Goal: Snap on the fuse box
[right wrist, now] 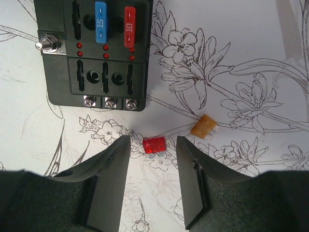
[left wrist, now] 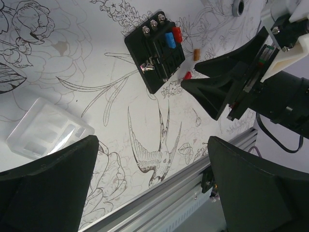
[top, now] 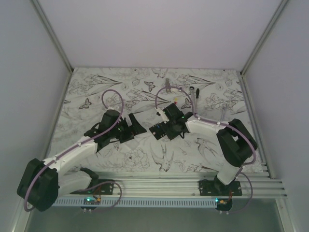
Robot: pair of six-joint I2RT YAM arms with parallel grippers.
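A black fuse box [top: 157, 131] lies mid-table, holding a blue fuse [right wrist: 101, 22] and a red fuse [right wrist: 129, 27]. A loose red fuse [right wrist: 154, 144] and a loose orange fuse [right wrist: 203, 126] lie below and right of it. My right gripper is open above the loose red fuse, its fingertips either side of it in the right wrist view. My left gripper [top: 137, 124] stands open left of the box, with nothing between its fingers.
A clear plastic case [left wrist: 48, 128] lies beneath the left arm. Several tools and small items lie at the back of the table. The outer table sides are mostly free; a metal rail runs along the front.
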